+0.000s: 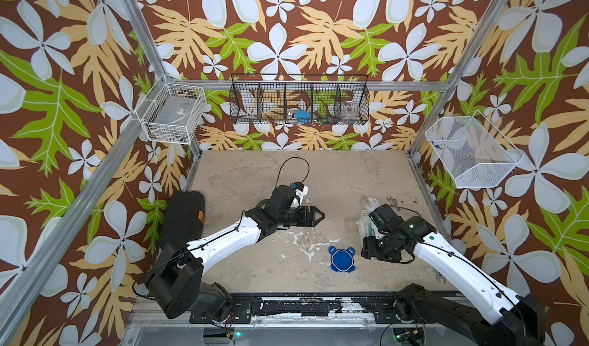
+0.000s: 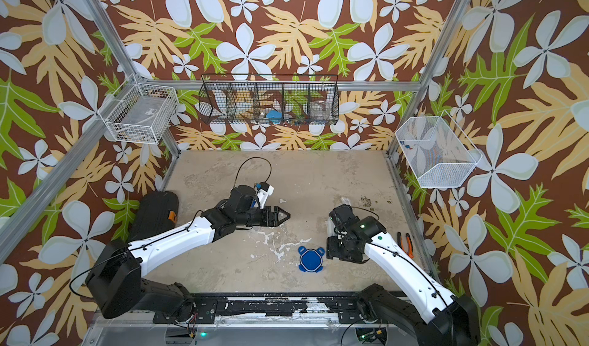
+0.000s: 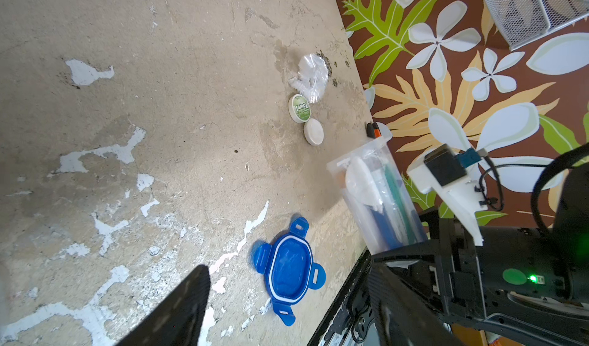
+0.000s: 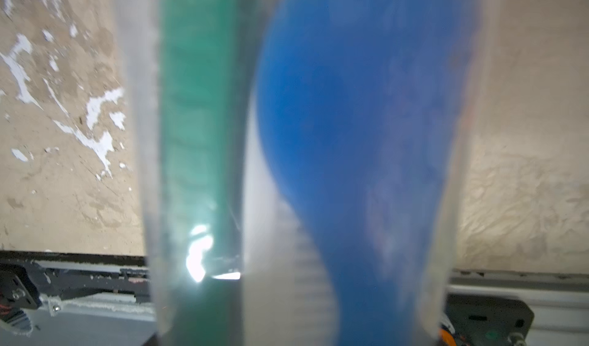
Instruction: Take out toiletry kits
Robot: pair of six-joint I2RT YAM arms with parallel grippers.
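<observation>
A clear pouch holding a green item, a blue item and a white comb-like piece, the toiletry kit (image 3: 380, 192), is gripped by my right gripper (image 2: 333, 247). It sticks out past the fingers, tilted above the table, and fills most of the right wrist view. Over the table's middle my left gripper (image 1: 317, 215) is open, its fingers empty. A round green-labelled tin (image 3: 299, 108), a white disc (image 3: 313, 131) and crumpled clear plastic (image 3: 311, 79) lie on the table beyond the pouch.
A blue four-tabbed container (image 1: 342, 259) lies between the arms. On the left is a black case (image 1: 182, 220), at the right edge orange-handled pliers (image 2: 405, 244). Wire baskets hang left (image 1: 175, 112), back (image 1: 298, 100) and right (image 1: 475, 149). The table's back is clear.
</observation>
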